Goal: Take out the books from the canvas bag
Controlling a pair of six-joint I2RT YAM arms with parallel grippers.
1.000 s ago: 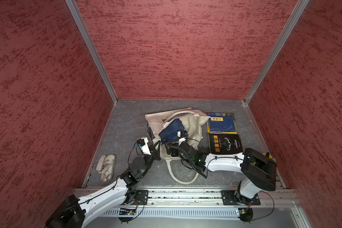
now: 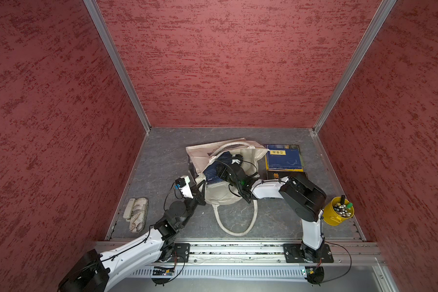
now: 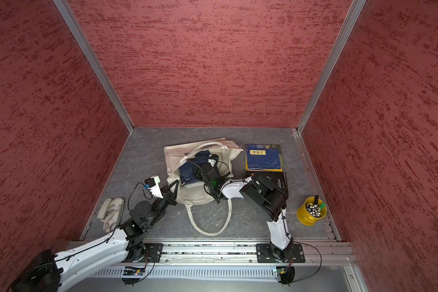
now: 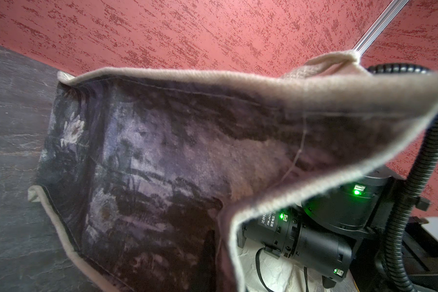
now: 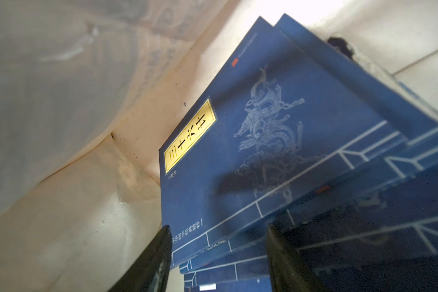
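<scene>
The cream canvas bag (image 2: 221, 194) lies with its mouth open in the middle of the table. Inside it is a stack of blue books (image 5: 277, 126), the top one bearing a yellow title label. My right gripper reaches into the bag, fingers apart, at the lower edge of the stack; nothing is clamped between them. At the bag's left edge, my left gripper (image 2: 200, 188) is shut on the canvas. In the left wrist view, the dark-patterned bag fabric (image 4: 170, 160) creases sharply beside one dark finger (image 4: 207, 262); the other finger is hidden.
Right of the bag lie a blue book (image 2: 287, 158) and a black book (image 2: 277, 174), the latter partly covered by my right arm. A yellow bucket (image 2: 333, 216) of pens stands at far right, beige sandals (image 2: 138, 214) at front left. The back left table is clear.
My right gripper has moved farther back, from the bag's near side in over the blue books. The right arm now covers much of the black book. My left arm has stayed still.
</scene>
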